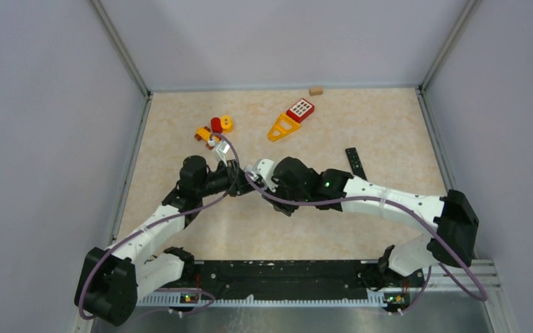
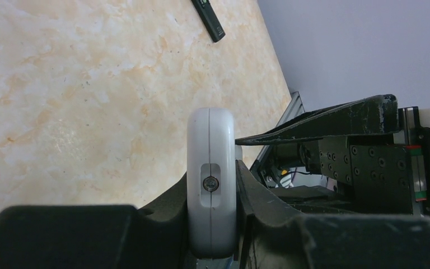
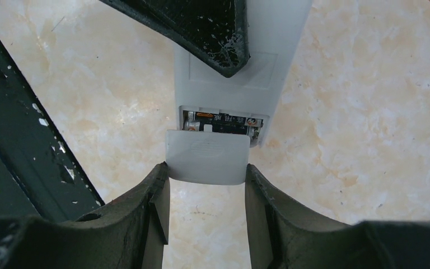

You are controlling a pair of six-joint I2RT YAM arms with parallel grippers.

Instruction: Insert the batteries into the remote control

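In the right wrist view a white remote (image 3: 229,78) shows its open battery compartment with batteries (image 3: 224,121) inside. Just below it my right gripper holds the white battery cover (image 3: 207,154) between its fingertips, over part of the compartment. In the left wrist view my left gripper is shut on the white remote (image 2: 211,162), seen end-on, with black fingers of the other arm to its right. In the top view both grippers meet over the table's middle, largely hiding the remote.
A black remote (image 1: 355,161) lies at the right. Toy blocks (image 1: 216,126), a red calculator-like toy (image 1: 300,109), a yellow frame (image 1: 282,127) and a wooden block (image 1: 316,91) lie toward the back. The front-middle table (image 1: 264,236) is clear.
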